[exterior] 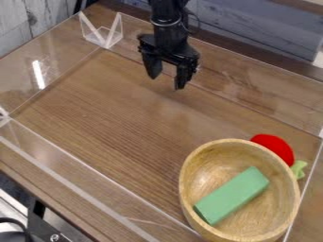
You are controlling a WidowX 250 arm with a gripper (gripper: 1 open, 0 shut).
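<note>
My black gripper (pixel 169 66) hangs over the back middle of the wooden table, open, with no object visible between its fingers. At the front right a tan bowl (pixel 202 170) holds a green block (pixel 232 196). A red object (pixel 273 146) with a green part lies beside the bowl's back right rim.
A clear plastic item (pixel 101 30) stands at the back left. The middle and left of the table (pixel 101 123) are otherwise bare. Some dark cable shows at the lower left corner.
</note>
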